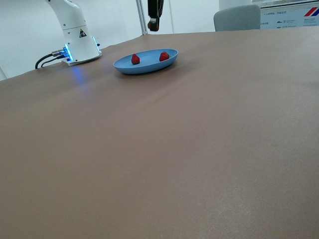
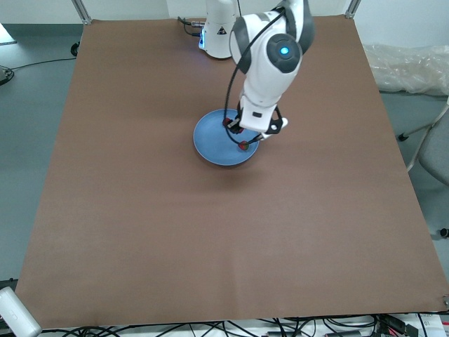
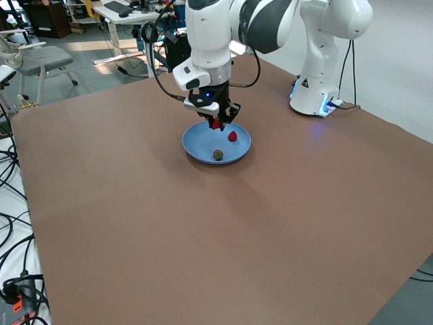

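A blue plate point(image 2: 214, 147) lies on the brown table, holding two strawberries point(image 1: 164, 56) point(image 1: 135, 59), also visible as red fruit point(image 3: 232, 136) and a greenish-topped one point(image 3: 218, 155). My gripper point(image 3: 216, 122) hangs over the plate; in the top view its dark tip point(image 1: 153, 22) is well above it. Red shows at the fingers in the right and top views; it is a strawberry held in the gripper, which is closed on it.
My white arm base point(image 1: 82, 47) stands behind the plate on the table. The brown table point(image 2: 224, 239) is otherwise clear around the plate and toward the front. Cables run along the edge.
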